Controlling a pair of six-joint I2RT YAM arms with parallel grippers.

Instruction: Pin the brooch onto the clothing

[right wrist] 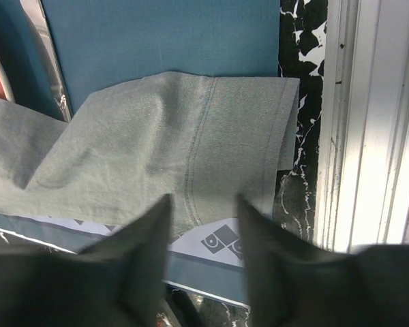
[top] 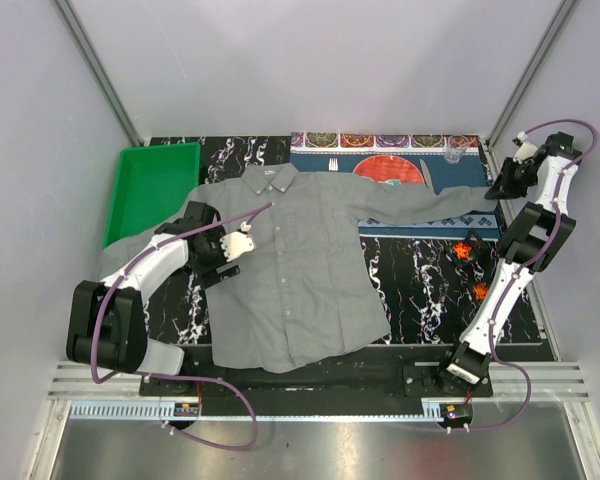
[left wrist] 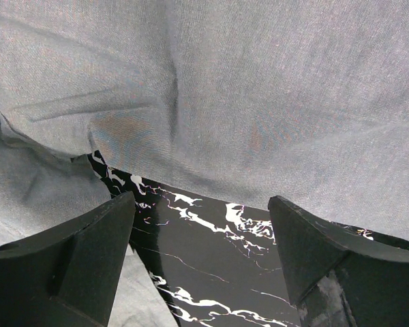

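Observation:
A grey button shirt (top: pixel 305 270) lies spread over the table, one sleeve reaching right across a blue mat. My left gripper (top: pixel 222 270) hangs over the shirt's left side; in the left wrist view its fingers (left wrist: pixel 75 259) stand apart above cloth and marble. My right gripper (top: pixel 500 190) is at the cuff on the far right. In the right wrist view the sleeve end (right wrist: pixel 232 136) lies flat, and the blurred fingers stand apart below it. I cannot make out a brooch for certain.
A green tray (top: pixel 150 165) sits back left. The blue mat (top: pixel 317 160) holds a red plate (top: pixel 385 167), knife and glass (top: pixel 456 147) at the back. Orange flower-like pieces (top: pixel 480 291) lie right on the marble. A metal rail borders the right edge.

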